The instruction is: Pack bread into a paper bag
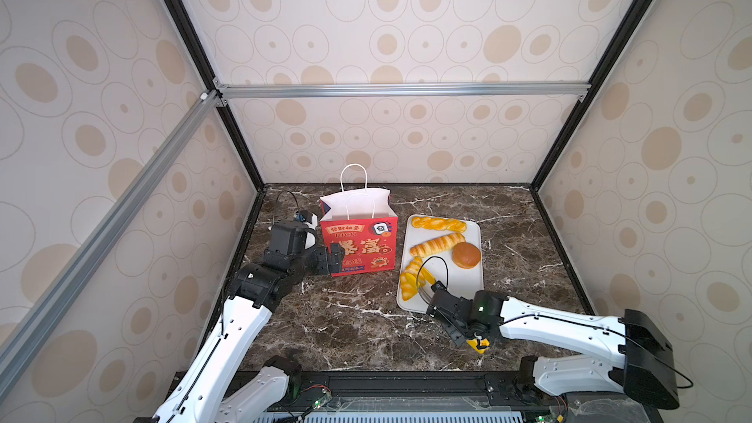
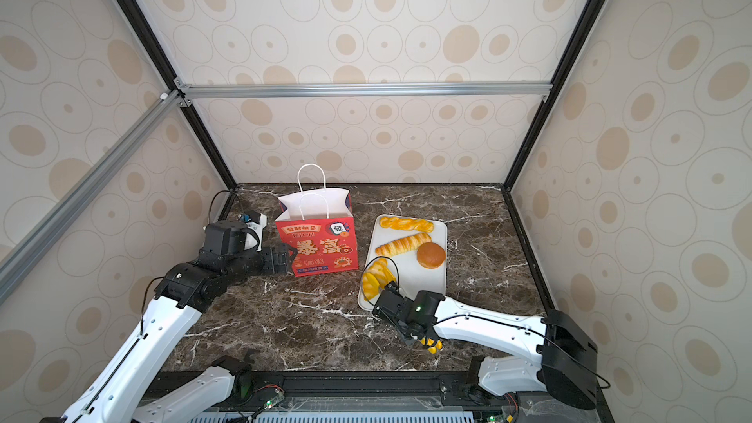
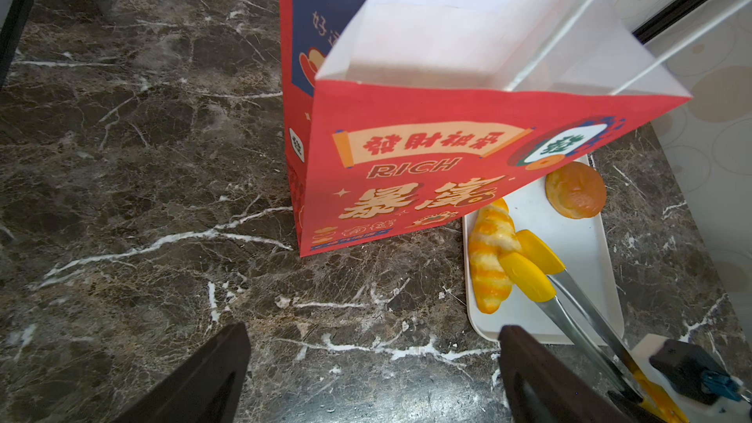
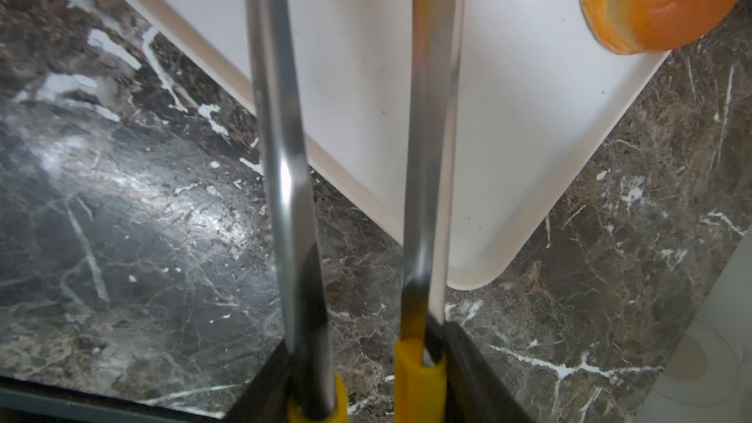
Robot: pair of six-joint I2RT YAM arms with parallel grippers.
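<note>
A red paper bag (image 1: 358, 244) with white interior and handles stands upright, left of a white tray (image 1: 462, 290). The tray holds two long loaves (image 1: 436, 243) (image 2: 405, 223), a round bun (image 1: 466, 254) and a shorter bread (image 3: 490, 282) at the left. My left gripper (image 1: 329, 258) stands open beside the bag's left front, nothing between its blurred fingers. My right gripper holds yellow-tipped metal tongs (image 4: 427, 149), whose tips (image 3: 528, 262) are over the shorter bread, apart from each other; whether they grip it is unclear. The gripper's fingers are at the tongs' handles, part open.
Bare dark marble table (image 1: 352, 321) lies in front of the bag and tray. Patterned walls with metal rails enclose the table on the back and sides.
</note>
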